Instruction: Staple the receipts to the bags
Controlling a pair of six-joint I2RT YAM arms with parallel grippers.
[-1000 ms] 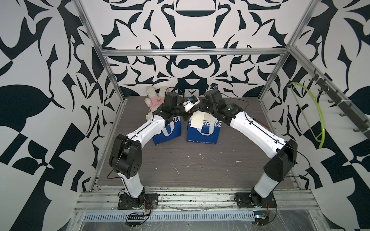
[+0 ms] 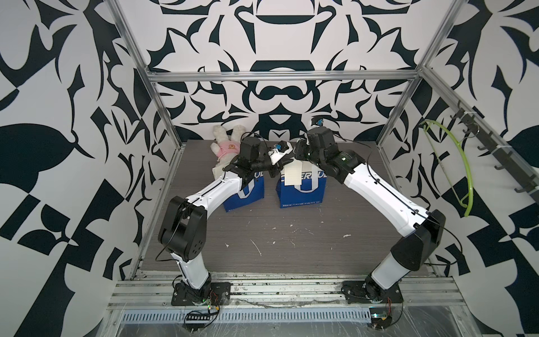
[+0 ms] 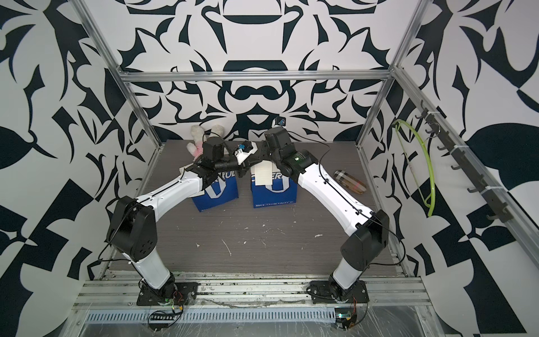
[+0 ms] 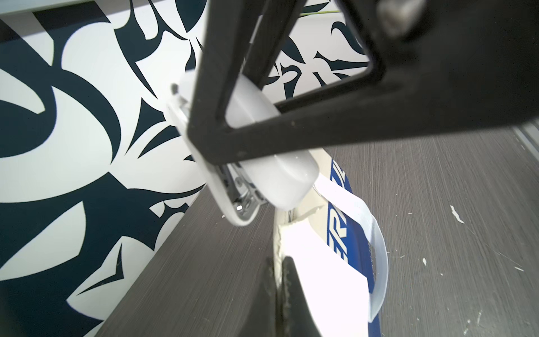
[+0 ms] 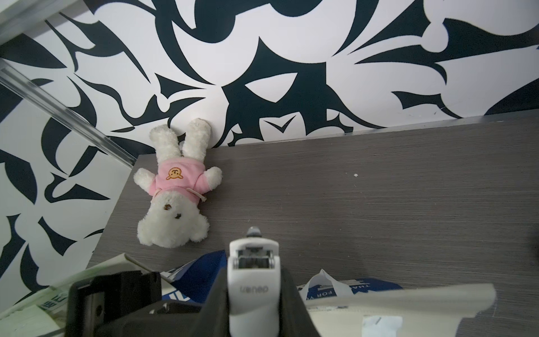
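One blue-and-white bag (image 2: 302,200) stands upright near the middle of the table. A pale receipt (image 4: 328,286) hangs over its front at the top edge. In the left wrist view, my left gripper is shut on the receipt and the thin bag rim. My right gripper is shut on a white stapler (image 5: 253,275). Seen from the left wrist, the stapler (image 4: 280,174) is tilted over the bag's top edge, close to the receipt's upper end; whether they touch, I cannot tell. A second blue bag (image 2: 246,197) stands to the left, partly behind my left arm.
A white plush bear (image 5: 174,191) in a pink shirt lies at the back left. At the right of the table rests a brownish wrapped item (image 3: 349,182), beside my right arm. Small paper scraps (image 2: 255,247) dot the otherwise clear front area.
The middle bag has shifted slightly right and turned squarer to the front, its receipt with it. The right arm has moved a little right. The left gripper has barely moved.
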